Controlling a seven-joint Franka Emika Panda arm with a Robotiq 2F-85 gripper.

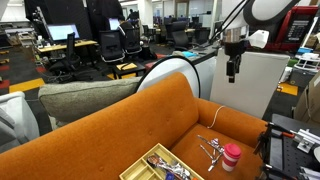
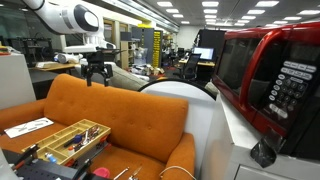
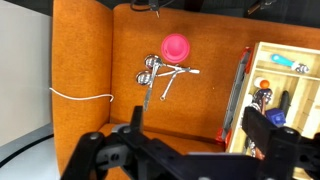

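My gripper (image 1: 232, 75) hangs high above the orange couch seat, well clear of everything on it. In the wrist view its two dark fingers (image 3: 135, 150) stand wide apart, with only bare seat and objects far below between them. A pinkish-red cup (image 3: 175, 47) stands on the seat; from the side it shows as a red container (image 1: 231, 156). Shiny metal measuring spoons (image 3: 153, 63) lie close beside the cup. A wooden tray (image 2: 57, 144) with compartments holds several utensils, among them a turquoise-handled one (image 3: 284, 61).
A long dark and red object (image 3: 236, 92) lies alongside the tray. A white cord (image 3: 85, 97) crosses the left of the wrist view. The couch backrest (image 1: 110, 125) rises behind the seat. Bare seat shows between the spoons and the tray.
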